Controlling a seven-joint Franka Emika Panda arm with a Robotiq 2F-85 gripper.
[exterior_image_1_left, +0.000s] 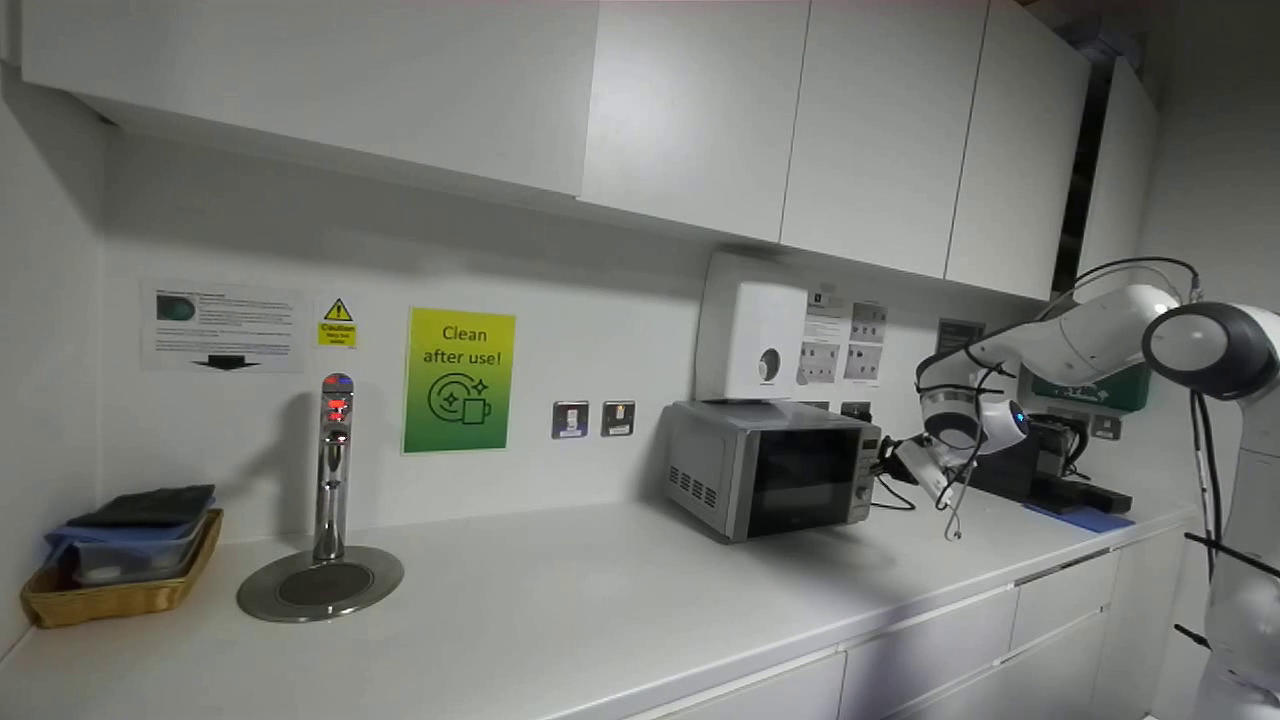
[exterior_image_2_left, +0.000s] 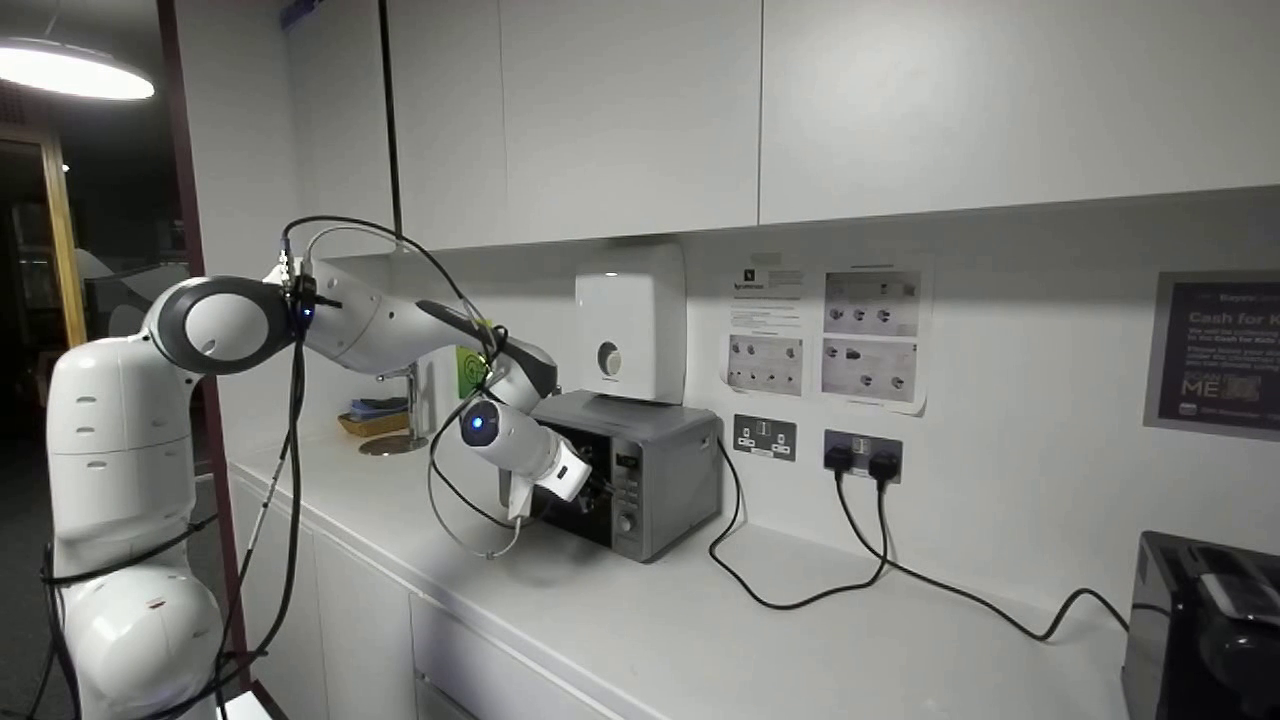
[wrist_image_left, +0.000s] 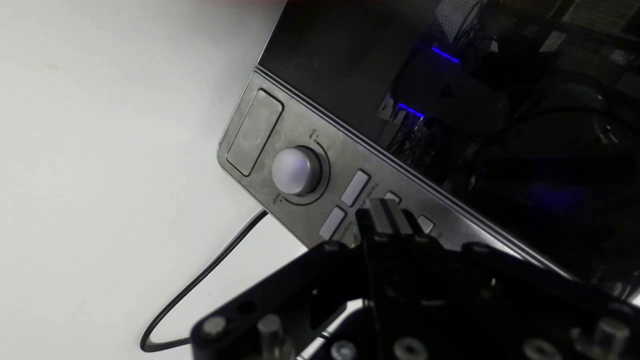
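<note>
A silver microwave (exterior_image_1_left: 708, 474) with a dark glass door stands on the counter, its door closed. Its control panel (wrist_image_left: 270, 150) fills the middle of the wrist view, with a round knob (wrist_image_left: 295, 170), a large rectangular button (wrist_image_left: 255, 132) and several small pale buttons. My gripper is shut, its two fingertips side by side with nothing visible between them. They overlap the small buttons in the wrist view; whether they touch the panel I cannot tell. From outside, the gripper (exterior_image_1_left: 885, 460) is right at the panel side of the microwave, its tips hard to make out.
Behind the microwave a white dispenser (exterior_image_2_left: 630, 324) hangs on the wall. A black cable (exterior_image_2_left: 768, 600) runs over the counter to the sockets. The tap (exterior_image_1_left: 332, 480) and wicker basket (exterior_image_1_left: 120, 600) are far left. Bare counter (exterior_image_1_left: 576, 600) lies between tap and microwave.
</note>
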